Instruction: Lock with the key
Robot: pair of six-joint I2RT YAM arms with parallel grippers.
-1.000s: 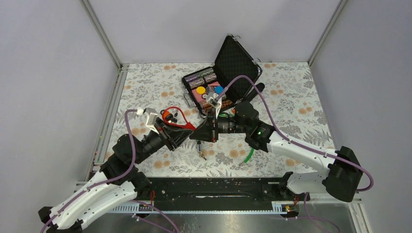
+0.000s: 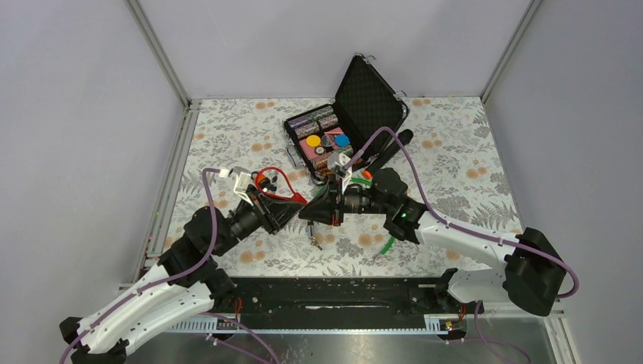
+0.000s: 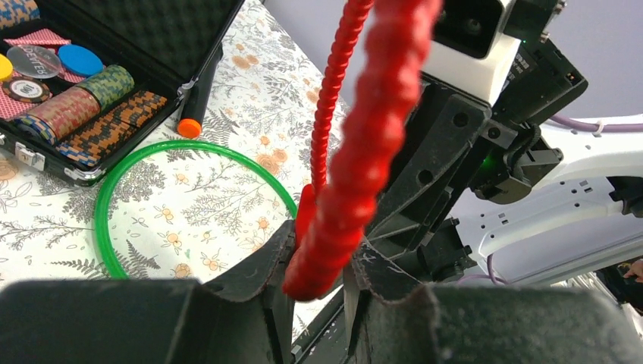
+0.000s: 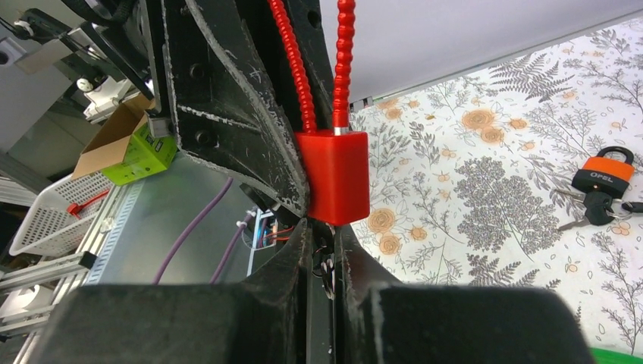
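A red cable lock has its red body [image 4: 340, 178] held by my left gripper [image 2: 296, 206], which is shut on it. The lock's red cable [image 2: 274, 168] loops back over that gripper and crosses the left wrist view. Directly against the underside of the body are the fingertips of my right gripper, shut on the key. Shiny metal of the keys [image 4: 327, 273] shows between its fingers, while other keys [image 2: 315, 241] are visible lying on the table below in the top view. The key's tip and the keyhole are hidden, so I cannot tell how deep the key sits.
An orange and black padlock [image 4: 604, 176] with its own keys lies on the patterned table. Farther back is an open black case [image 2: 371, 98] of poker chips, with a black orange-ended cylinder [image 3: 199, 98] beside it. A green cable [image 3: 114, 186] curves across the table.
The right gripper's wrist has turned slightly about the lock. Both gripper tips have shifted only a little downward, still together at the lock body.
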